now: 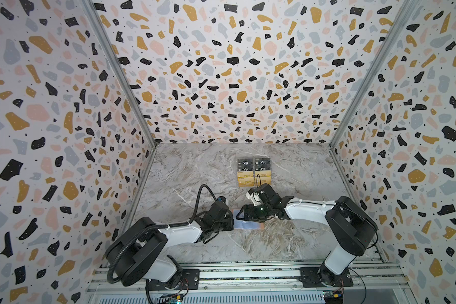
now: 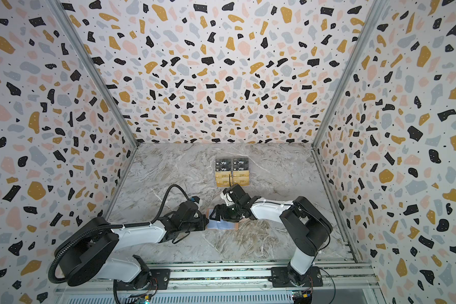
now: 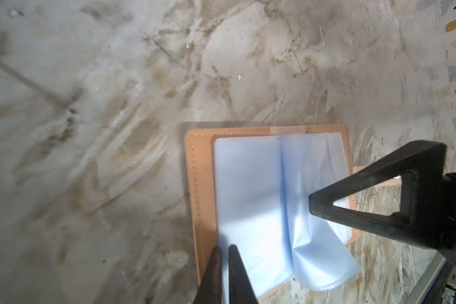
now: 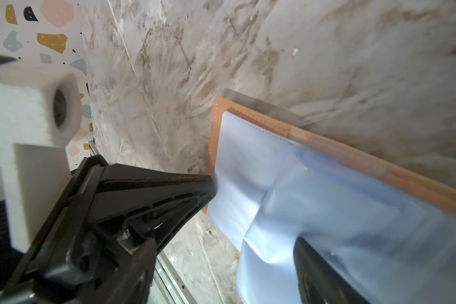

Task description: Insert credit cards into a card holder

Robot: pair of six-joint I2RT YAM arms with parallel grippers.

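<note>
A tan card holder [image 3: 202, 177] lies open on the marble table at front centre, showing pale blue sleeves [image 3: 248, 192]; one sleeve is folded and creased. My left gripper is at the holder's left edge, its two fingertips close together at the sleeve's edge; whether anything is between them is unclear. My right gripper [image 2: 217, 212] hangs over the holder, a black fingertip at the creased sleeve, its fingers apart in the right wrist view. Gold and black cards [image 1: 245, 179] lie in two columns behind the holder.
Patterned walls [image 1: 238, 76] enclose the table on the back and both sides. The marble table [image 1: 182, 172] is clear to the left and right of the cards. A metal rail [image 1: 248, 268] runs along the front edge.
</note>
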